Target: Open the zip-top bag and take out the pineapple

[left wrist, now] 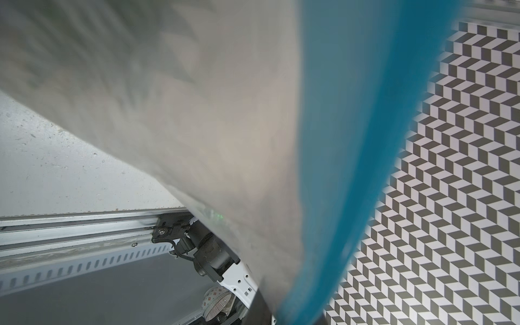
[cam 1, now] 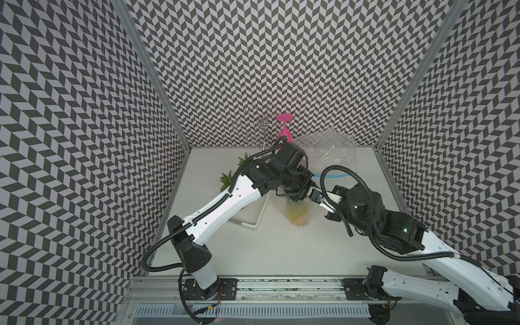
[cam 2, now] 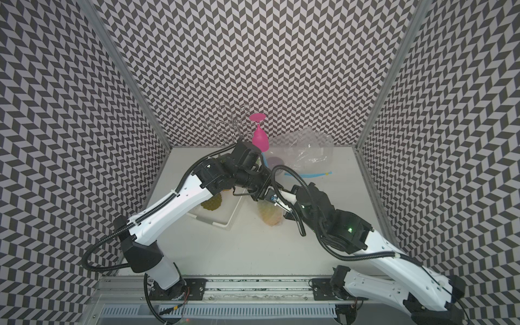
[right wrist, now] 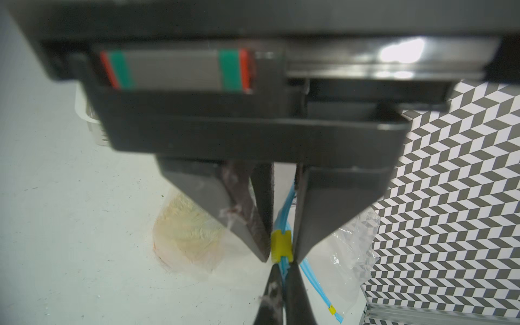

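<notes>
The zip top bag holds a yellowish pineapple and hangs low over the table centre, below both grippers. My left gripper and right gripper meet at its top. In the left wrist view the blurred blue zip strip and bag fill much of the picture, running down to my left gripper's mostly hidden fingers. In the right wrist view my right gripper's fingers are shut at the blue strip with its yellow slider.
A white tray with pineapples stands left of centre. Behind are a metal rack, a pink wine glass and another clear bag with a blue strip at back right. The front table is clear.
</notes>
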